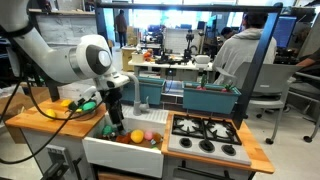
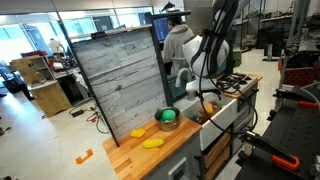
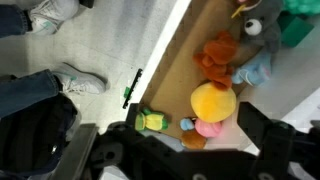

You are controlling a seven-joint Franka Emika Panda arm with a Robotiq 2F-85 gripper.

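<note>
My gripper (image 1: 127, 116) hangs over the white sink (image 1: 108, 152) and points down into it. In the wrist view its dark fingers (image 3: 275, 145) stand wide apart, open, with nothing held between them. Inside the sink lie a yellow round toy (image 3: 213, 102), a pink toy (image 3: 208, 129), an orange plush (image 3: 217, 58), a grey plush (image 3: 262, 24), a light blue toy (image 3: 256, 70) and a green-yellow toy (image 3: 152, 121). The arm hides part of the sink's left side in exterior view 1.
Right of the sink is a gas stove (image 1: 206, 136). A tall faucet (image 1: 142, 92) rises behind the basin. On the wooden counter (image 2: 128, 157) to the left stand a bowl (image 2: 166, 117) and yellow items such as a banana-like piece (image 2: 153, 143). A blue bin (image 1: 209, 99) sits behind the stove.
</note>
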